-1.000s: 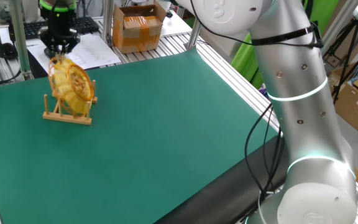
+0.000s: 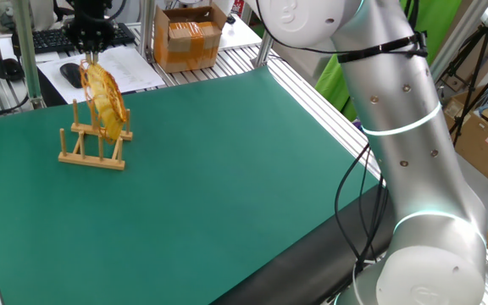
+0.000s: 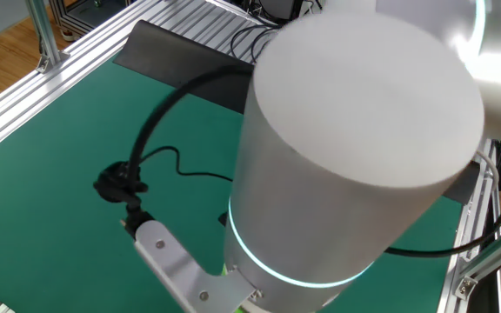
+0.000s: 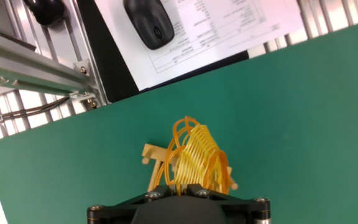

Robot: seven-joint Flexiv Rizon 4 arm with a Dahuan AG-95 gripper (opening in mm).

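A yellow woven basket (image 2: pixel 107 100) with orange loops along its edge hangs on its side in exterior view 1. My gripper (image 2: pixel 92 59) is above it, shut on the upper edge. Below and around the basket's lower part is a wooden peg rack (image 2: pixel 92 161); whether basket and rack touch, I cannot tell. From the wrist, the basket (image 4: pixel 199 152) spreads out just beyond my gripper and covers much of the rack (image 4: pixel 156 153). Exterior view 2 has the arm in front, hiding the gripper, basket and rack.
Bare green mat (image 2: pixel 219 186) stretches to the right of the rack. Past its far edge are papers (image 4: pixel 210 31), a black mouse (image 4: pixel 149 23) and a cardboard box (image 2: pixel 188 38). A metal post (image 2: pixel 29 51) stands at the back left.
My gripper has risen and shifted slightly right, carrying the basket upward. The basket has turned and now appears narrower, more edge-on. The rack stays in place.
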